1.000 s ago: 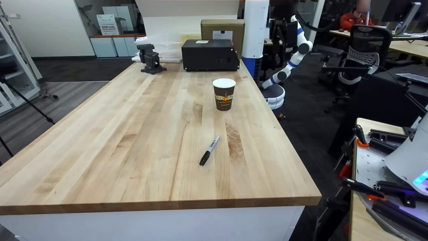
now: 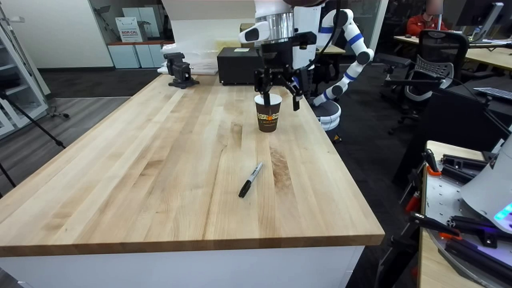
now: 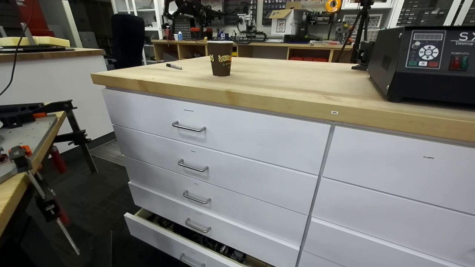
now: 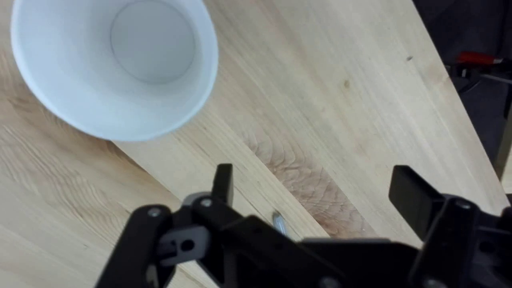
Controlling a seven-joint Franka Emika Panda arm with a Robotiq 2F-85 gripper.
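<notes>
A dark brown paper cup (image 2: 267, 120) with a white rim stands upright on the wooden table. Seen from above in the wrist view, the cup (image 4: 153, 43) is white inside and looks empty. My gripper (image 2: 281, 106) is open near the cup's top, its fingers spread wide; one finger overlaps the cup's rim in exterior view 1. In the wrist view the gripper has only bare table between its fingertips, with the cup off to the upper left. A black-capped marker (image 2: 251, 180) lies closer to the table's front edge; its tip (image 4: 279, 223) peeks out above the gripper body.
On the far end sit a black control box (image 3: 423, 62) and a small black vise-like stand (image 2: 181, 72). The table's right edge (image 2: 353, 185) runs close to the cup. The left and middle of the tabletop are clear. A low drawer (image 3: 178, 236) is pulled out.
My arm has come in from the far right edge, moving left over the table to the cup. The cup and the marker have stayed in place.
</notes>
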